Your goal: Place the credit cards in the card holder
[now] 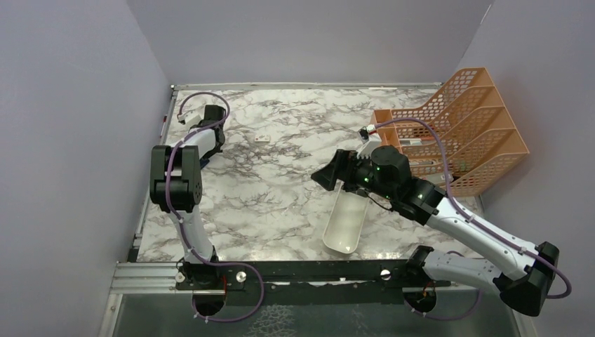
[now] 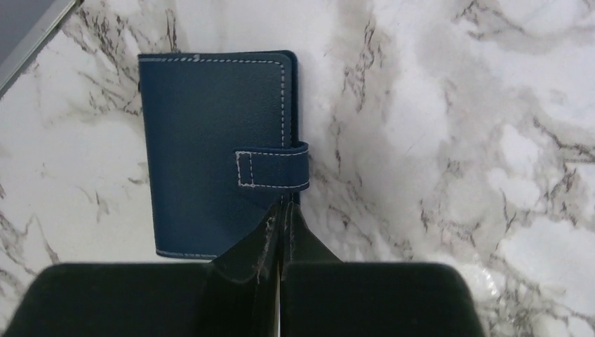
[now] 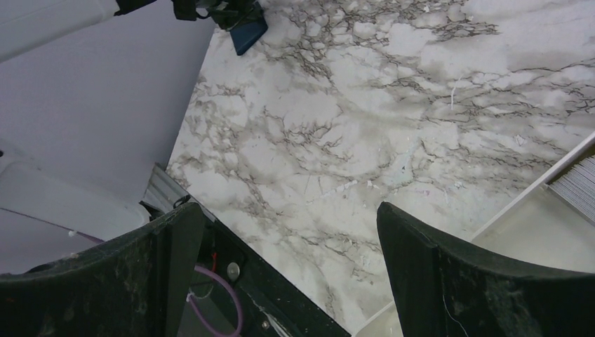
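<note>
A dark blue stitched card holder (image 2: 203,126) with a snap strap lies closed on the marble table at the left; in the top view my left arm mostly covers it. My left gripper is shut, its tips over the holder's strap side, nothing showing between them. My right gripper stands open and empty above a white tray (image 1: 342,232), in which a stack of thin pale edges (image 3: 575,186), perhaps cards, shows in the right wrist view.
An orange slotted rack (image 1: 477,133) stands at the back right. A small pale object (image 1: 262,139) lies at the upper middle of the table. The middle is otherwise clear.
</note>
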